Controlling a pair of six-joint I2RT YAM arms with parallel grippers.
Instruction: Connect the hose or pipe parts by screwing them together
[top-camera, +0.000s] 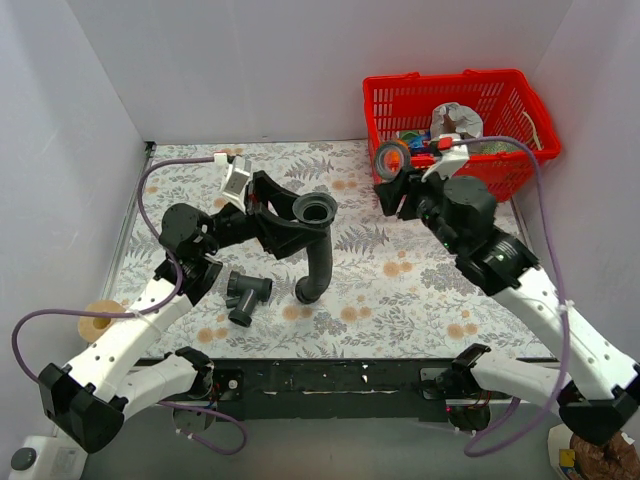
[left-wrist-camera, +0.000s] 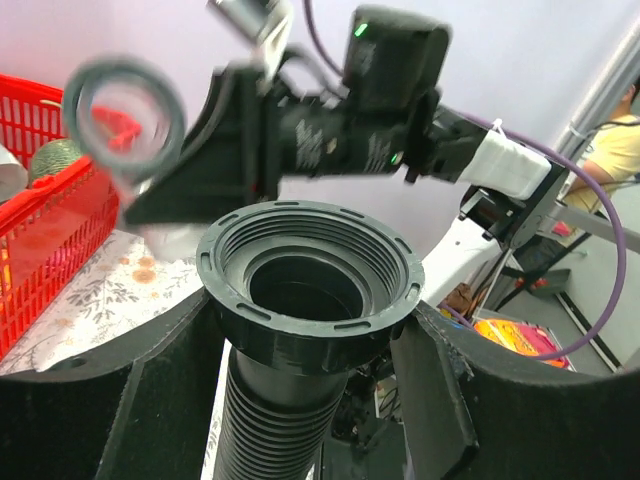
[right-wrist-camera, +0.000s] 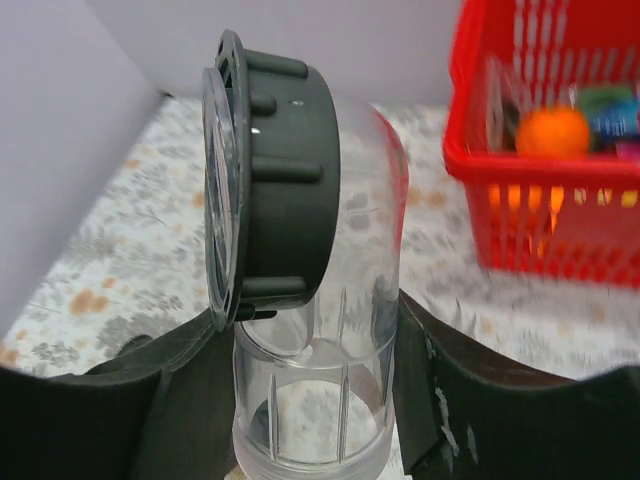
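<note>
A dark ribbed hose (top-camera: 319, 265) hangs from my left gripper, which is shut around its threaded collar (left-wrist-camera: 310, 270); the collar's open mouth faces up. In the top view its lower end reaches close to the table. My right gripper is shut on a clear elbow fitting (right-wrist-camera: 365, 230) with a dark ring nut (right-wrist-camera: 290, 180) at one end. The fitting is raised off the table, and in the top view its ring (top-camera: 392, 160) appears before the basket's left front corner. A dark T-shaped pipe piece (top-camera: 246, 296) lies on the table.
A red basket (top-camera: 500, 95) of mixed items stands at the back right. Purple cables (top-camera: 553, 220) run along both arms. A tan roll (top-camera: 100, 318) sits at the left edge. The patterned tabletop (top-camera: 395, 300) is clear at centre right.
</note>
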